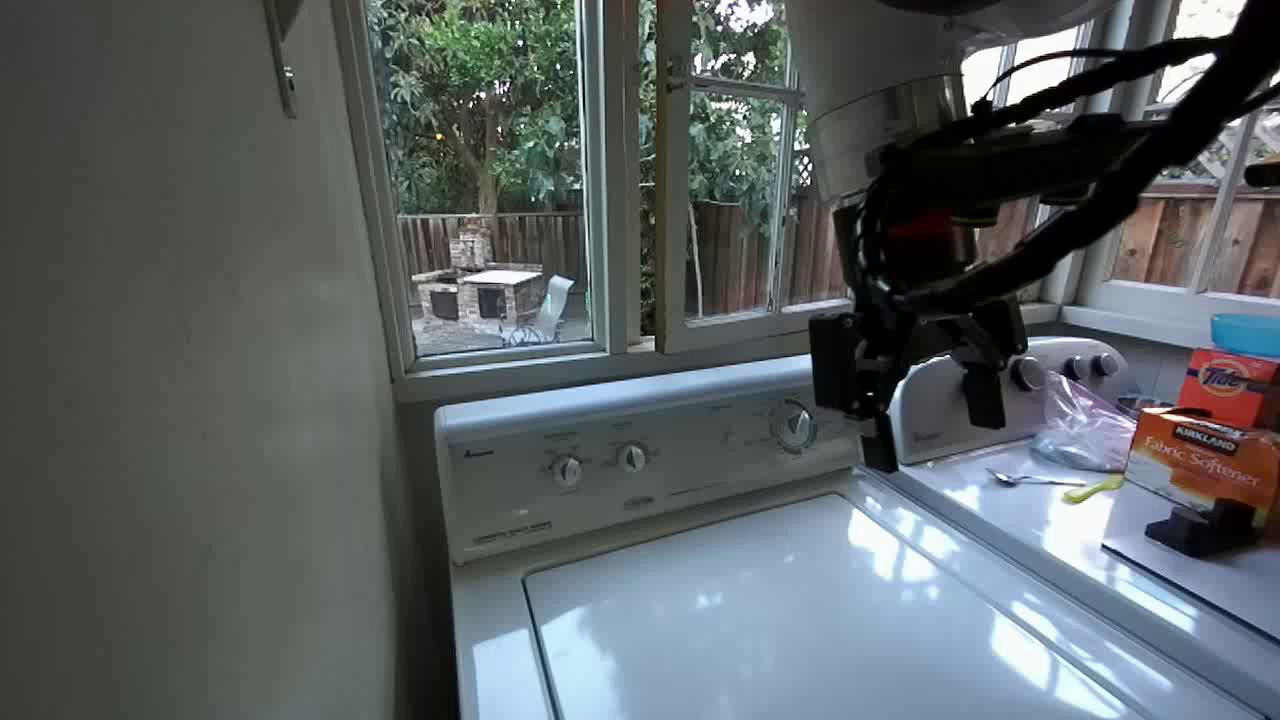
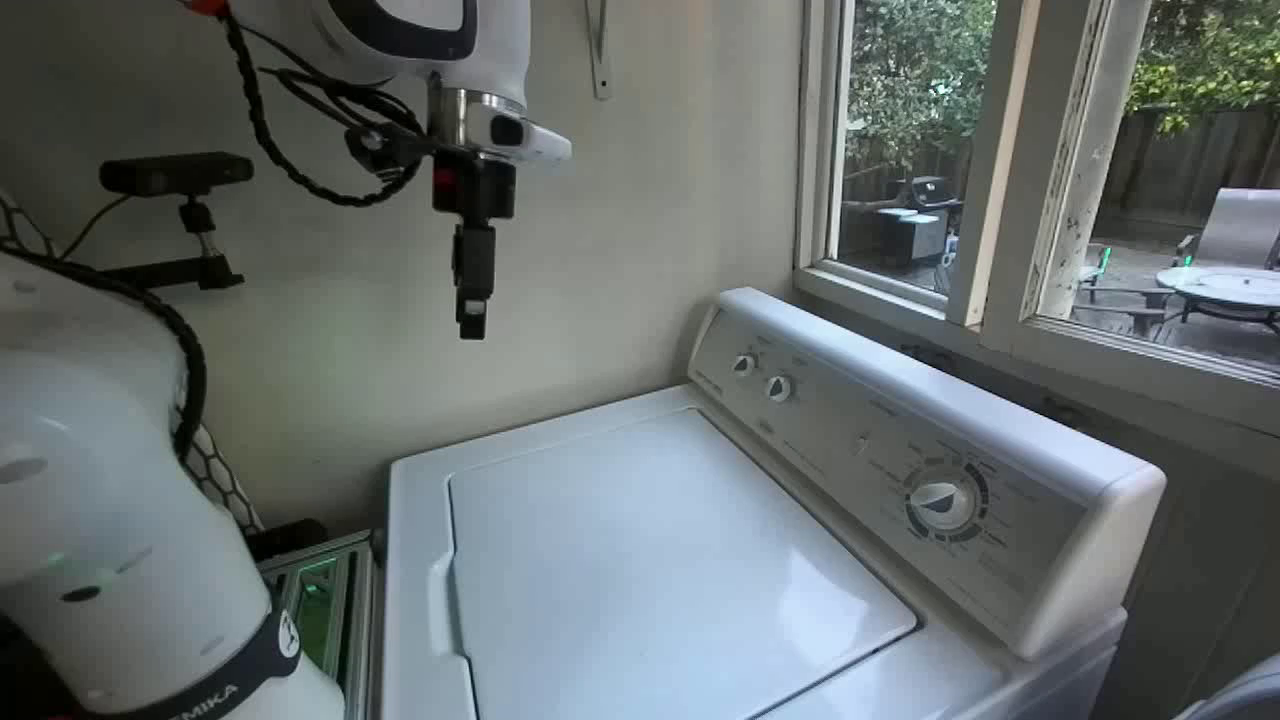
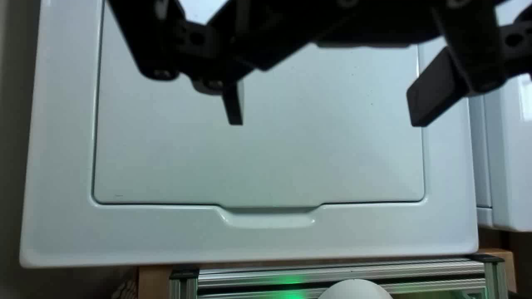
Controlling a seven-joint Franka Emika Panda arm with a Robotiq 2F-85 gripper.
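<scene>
My gripper stands open, its two black fingers wide apart and nothing between them. In the wrist view the closed white lid [image 3: 259,164] of the washing machine lies below the fingers, with a shallow notch [image 3: 269,217] at its front edge. Exterior view 2 shows the gripper [image 2: 471,324] pointing down, well above the washer top [image 2: 420,480] and clear of it. From exterior view 1 the gripper [image 1: 933,444] appears in front of the control panel [image 1: 636,468], whose knobs are visible.
To the right, a second white machine [image 1: 960,480] carries a spoon [image 1: 1032,480], a plastic bag [image 1: 1076,420], a fabric softener box [image 1: 1200,462] and a Tide box [image 1: 1226,386]. A wall [image 2: 672,180] flanks the washer's left side. The lid's surface is bare.
</scene>
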